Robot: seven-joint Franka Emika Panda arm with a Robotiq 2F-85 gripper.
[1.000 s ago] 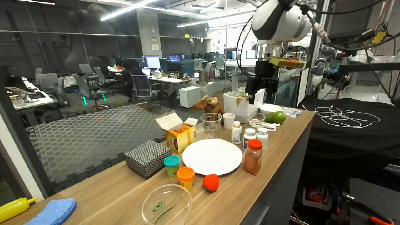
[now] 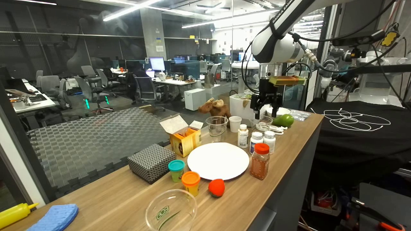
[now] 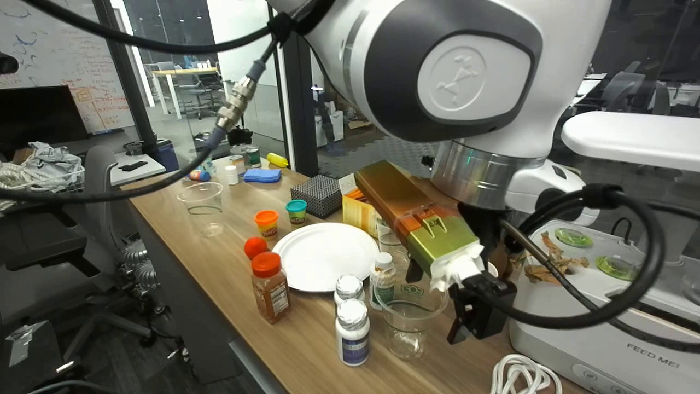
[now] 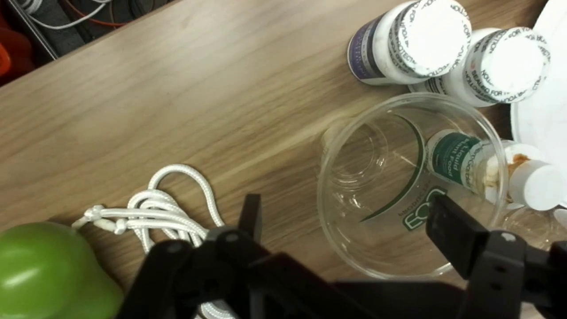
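My gripper is open above the far right part of the counter, its dark fingers (image 4: 458,234) wide apart with nothing held. Below it in the wrist view stands an upright clear plastic cup (image 4: 366,212) with a green logo; one finger overlaps the cup's rim in this view, and I cannot tell whether they touch. On the other side lie a coiled white cord (image 4: 175,212) and a green pepper-like object (image 4: 48,271). In exterior view 2 the gripper (image 3: 436,302) hangs close to this cup (image 3: 410,328), partly behind it.
White pill bottles (image 3: 353,331) and a plant food bottle (image 4: 452,157) crowd the cup. A white plate (image 2: 218,161) and a red-lidded jar (image 2: 260,161) lie farther along. A white appliance (image 3: 590,335) stands close to the gripper. Bare wood (image 4: 133,117) shows near the counter edge.
The arm and gripper have moved down and to the left in exterior view 1, nearer the clear cup. The objects on the counter have not moved.
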